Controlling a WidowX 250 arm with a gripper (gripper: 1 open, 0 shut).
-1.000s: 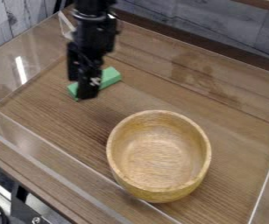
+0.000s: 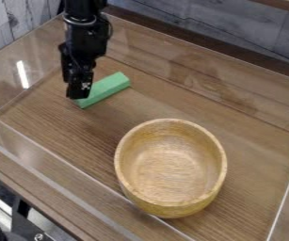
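Observation:
My black gripper [image 2: 79, 77] hangs from the arm at the upper left, its fingers low beside the left end of a green block [image 2: 105, 88] lying on the wooden table. Whether anything sits between the fingers, and how far apart they are, is hard to tell. A large yellow bowl [image 2: 172, 193] stands empty at the lower middle.
The wooden table [image 2: 234, 75] is bare across the right and upper right. Its left side beside the gripper is also clear. A dark gap shows past the edge at the lower left.
My arm has moved a little to the left near the green block's left end. The block and bowl look unmoved.

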